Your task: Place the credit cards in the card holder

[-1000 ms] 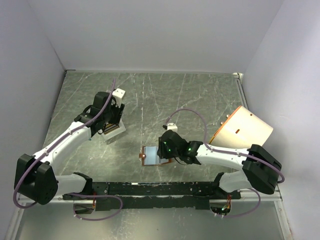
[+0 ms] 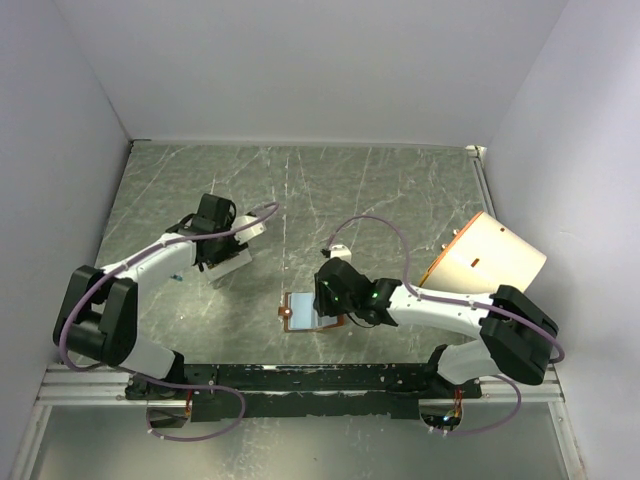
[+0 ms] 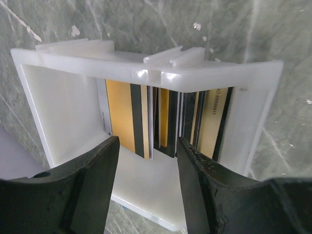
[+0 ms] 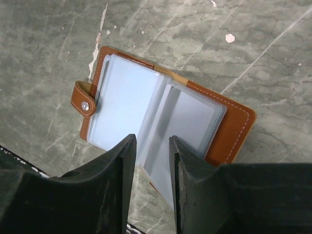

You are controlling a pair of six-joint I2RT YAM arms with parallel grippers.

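Observation:
Several cards (image 3: 127,113) stand on edge in a white box (image 3: 44,105), seen in the left wrist view. Over this box is my left gripper, its fingers parted around the space near the cards; no card is clearly gripped. The brown card holder (image 4: 231,127) lies spread on the table, its clear sleeves (image 4: 127,97) facing up and looking empty. My right gripper is open above the holder's near part, with nothing between its fingers.
A white panel with an orange edge (image 2: 490,258) leans at the right side of the table. The grey table (image 2: 340,190) is clear behind the holder and between the two arms.
My left arm has shifted and its gripper has turned over the white box. The right arm and the card holder look unmoved.

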